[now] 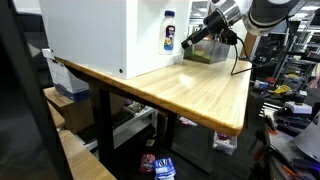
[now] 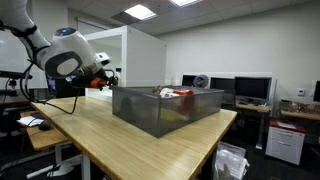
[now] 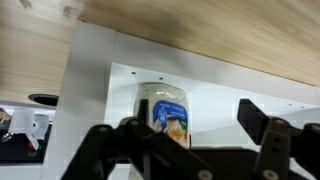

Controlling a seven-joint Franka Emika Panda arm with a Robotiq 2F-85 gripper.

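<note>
A bottle [image 1: 167, 31] with a blue cap and blue-and-orange label stands upright by the white cabinet [image 1: 97, 35] in exterior view 1. My gripper [image 1: 186, 43] is just to the bottle's right there, apart from it in that view. Looking down in the wrist view, the bottle [image 3: 172, 112] shows over a white surface, partly behind the dark left finger. The right finger stands well away from it across bare white, so my gripper is open, with no grip on the bottle visible. In exterior view 2 the gripper [image 2: 108, 76] is beside the cabinet, and the bottle is hidden.
A grey open-topped bin [image 2: 160, 108] stands on the wooden table [image 2: 128, 145], close to the arm, with a few things inside. White panel edges [image 3: 170, 62] border the bottle's spot. The table's front stretch is clear.
</note>
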